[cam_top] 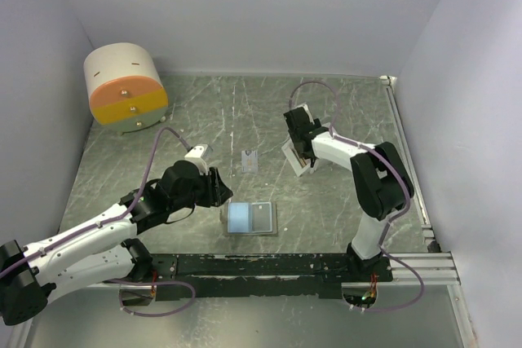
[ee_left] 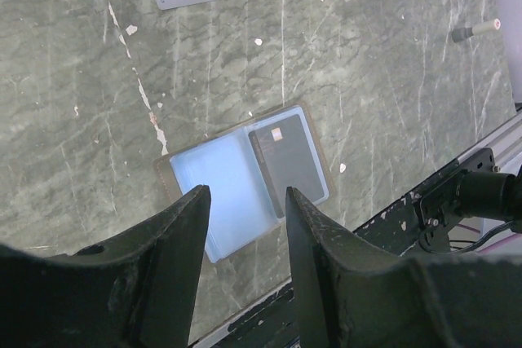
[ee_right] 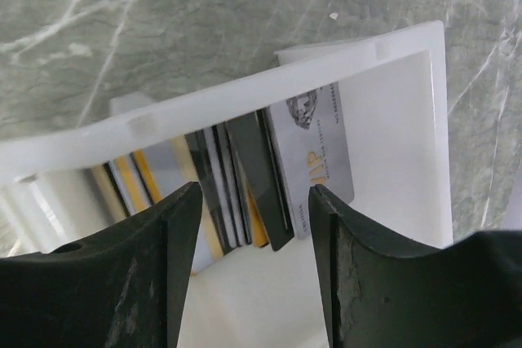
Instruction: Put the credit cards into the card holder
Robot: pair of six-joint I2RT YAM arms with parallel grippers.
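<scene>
A white tray holds a row of cards, several of them dark or striped, in the right wrist view. My right gripper hangs open over these cards. An open card holder with a light blue side and a grey side lies near the table's front. A single grey card lies flat behind it. My left gripper is open above and left of the holder, nothing between its fingers.
A cabinet with orange and yellow drawers stands at the back left. The middle and back of the table are mostly clear. A rail runs along the right edge.
</scene>
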